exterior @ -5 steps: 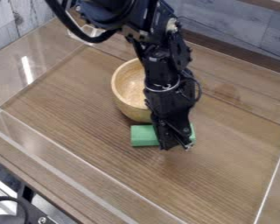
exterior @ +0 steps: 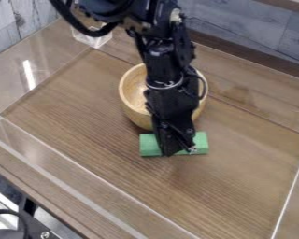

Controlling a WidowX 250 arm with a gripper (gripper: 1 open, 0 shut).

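Note:
My black gripper (exterior: 174, 146) reaches down from the top of the view to a flat green block (exterior: 152, 147) on the wooden table (exterior: 78, 159). Its tip is over the middle of the block, hiding part of it; whether the fingers touch it, or have anything between them, I cannot tell. Just behind the block is a round tan bowl (exterior: 135, 93), partly hidden by the arm.
The table is clear at the left, right and front. A small pale object (exterior: 92, 33) is at the back left. Grey wooden boards border the back, and dark cables lie at the lower left corner.
The gripper has shifted a little to the left over the green block and turned slightly. The block and bowl look almost unmoved.

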